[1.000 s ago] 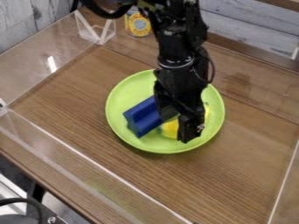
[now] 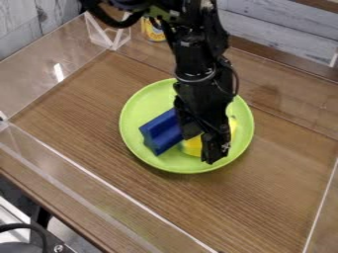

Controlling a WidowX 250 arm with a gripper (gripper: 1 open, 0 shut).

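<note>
A green plate (image 2: 142, 107) lies on the wooden table. On it a blue block (image 2: 162, 130) rests on the left, with a yellow object (image 2: 192, 146) to its right, partly hidden behind the gripper. The black gripper (image 2: 204, 143) reaches down from the top over the plate, its fingers open around or just over the yellow object, near the blue block. Whether it touches either cannot be told.
Bare table (image 2: 93, 168) surrounds the plate. A clear plastic edge runs along the left, and a yellow can (image 2: 152, 30) stands at the back behind the arm.
The gripper has shifted very slightly over the plate. The objects on the plate look almost unchanged.
</note>
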